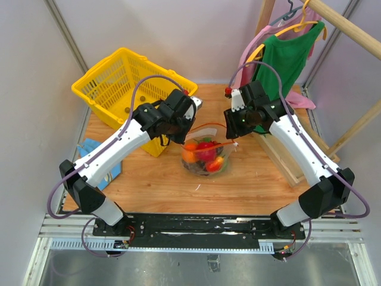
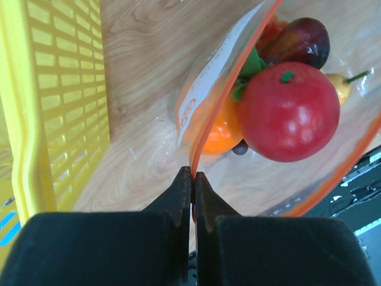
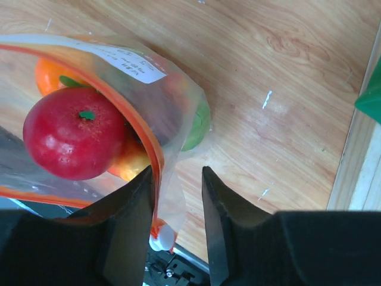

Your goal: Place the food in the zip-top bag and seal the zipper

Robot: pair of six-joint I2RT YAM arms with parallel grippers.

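A clear zip top bag [image 1: 189,167] with an orange zipper rim sits mid-table, its mouth gaping toward the camera. Inside lie a red tomato-like fruit [image 2: 290,111], an orange fruit [image 2: 224,128], a dark fruit [image 2: 305,43] and other food pieces. My left gripper is shut on the left end of the bag's orange rim [image 2: 215,106]. At the opposite end, my right gripper has its fingers apart, with the rim's edge beside its left finger [image 3: 138,193]. The white zipper slider [image 3: 162,238] is below that finger in the right wrist view.
A yellow basket [image 1: 110,59] stands behind and left of the bag. To the right is a wooden rack [image 1: 280,158] with a green garment [image 1: 290,56] hanging on it. A blue cloth [image 1: 113,173] lies at left. The table's front is clear.
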